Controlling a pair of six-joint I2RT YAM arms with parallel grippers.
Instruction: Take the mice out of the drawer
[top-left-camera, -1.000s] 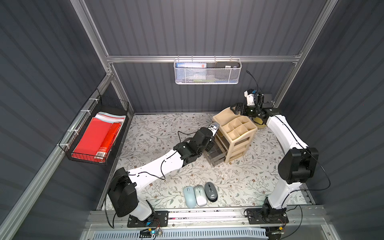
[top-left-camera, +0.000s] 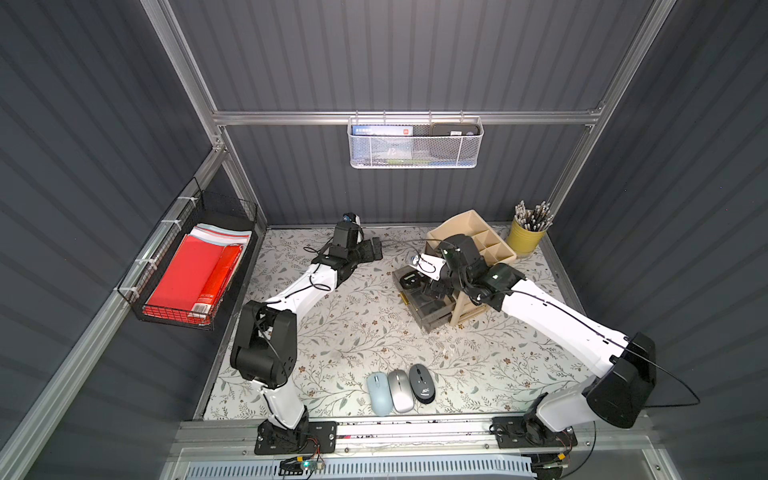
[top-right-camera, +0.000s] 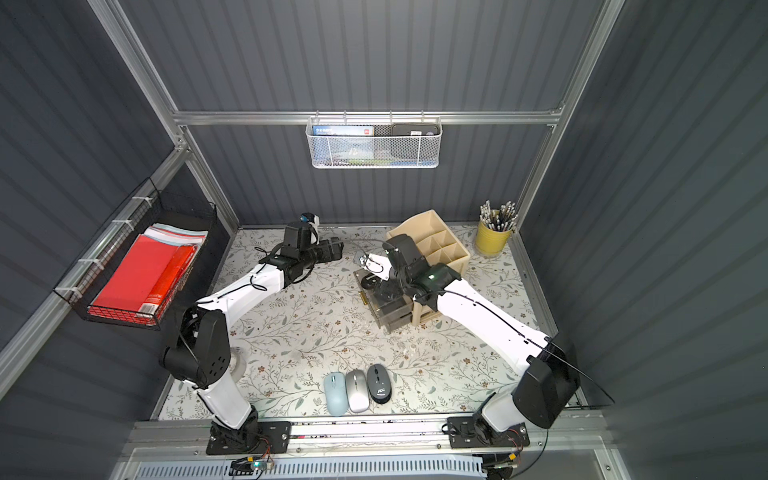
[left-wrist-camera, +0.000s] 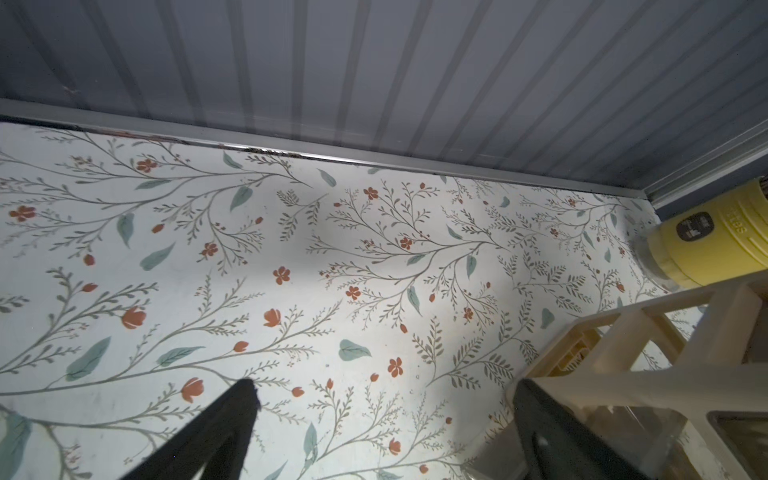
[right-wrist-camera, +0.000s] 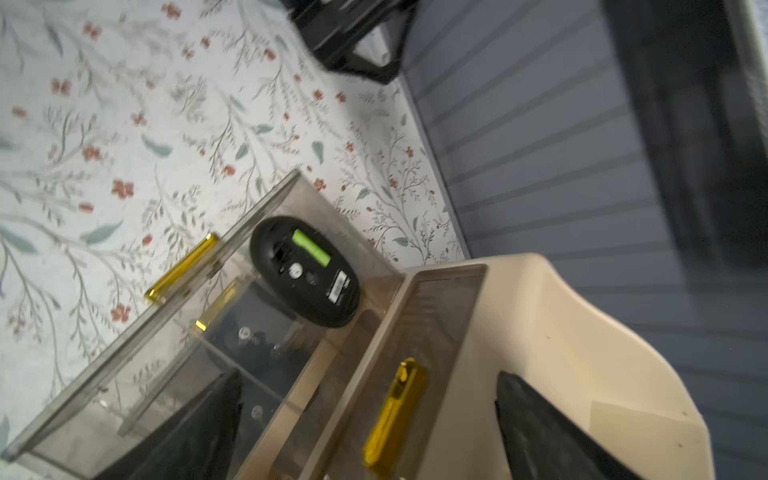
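Note:
A clear drawer (right-wrist-camera: 160, 352) stands pulled out of the beige organizer (top-left-camera: 488, 240). In the right wrist view it holds a black mouse (right-wrist-camera: 304, 272), underside up. My open right gripper hangs over the drawer and organizer, nothing between its fingers. My open left gripper (top-left-camera: 364, 249) is at the back of the table, left of the organizer and empty. A blue (top-left-camera: 379, 393), a silver (top-left-camera: 400, 390) and a dark mouse (top-left-camera: 421, 383) lie side by side at the front edge.
A yellow pen cup (top-left-camera: 525, 238) stands at the back right. A wire basket (top-left-camera: 192, 272) of red folders is on the left wall, a white mesh basket (top-left-camera: 414, 144) on the back wall. The left part of the table is clear but for a round, whitish object by my left arm.
My left arm has withdrawn from the drawer toward the back left. My right arm has swung left and down from above the organizer's back to over the drawer.

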